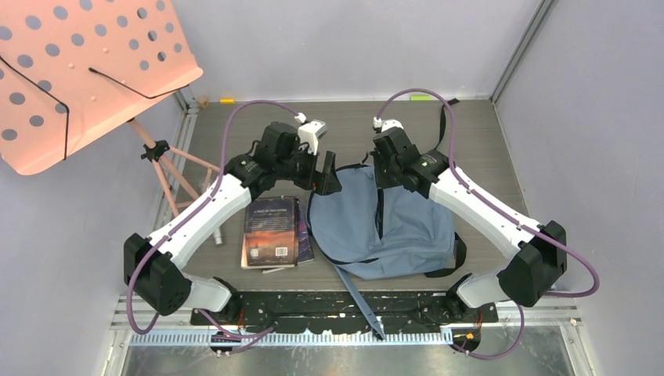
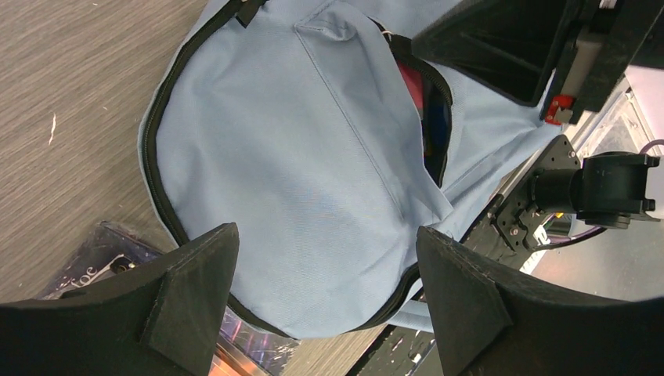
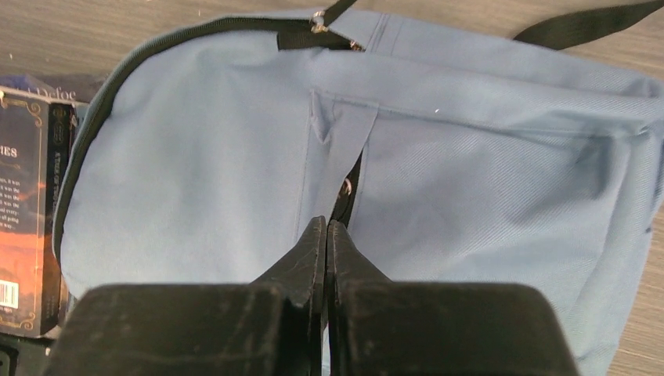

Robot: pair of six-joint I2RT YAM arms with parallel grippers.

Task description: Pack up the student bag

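Observation:
The blue student bag point(image 1: 415, 235) lies flat on the table, with a half-open zipped slit down its middle and a long zip along its curved edge. My right gripper is shut at that slit; something seems pinched between its fingers, likely bag fabric or zip, though the tips hide it. My left gripper hangs open over the bag's left part, nothing between its fingers. A stack of books point(image 1: 270, 231) lies left of the bag.
A pink perforated panel point(image 1: 94, 70) on a stand fills the upper left. The table point(image 1: 493, 157) is bare along the back and right. Bag straps point(image 1: 352, 290) reach over the front edge.

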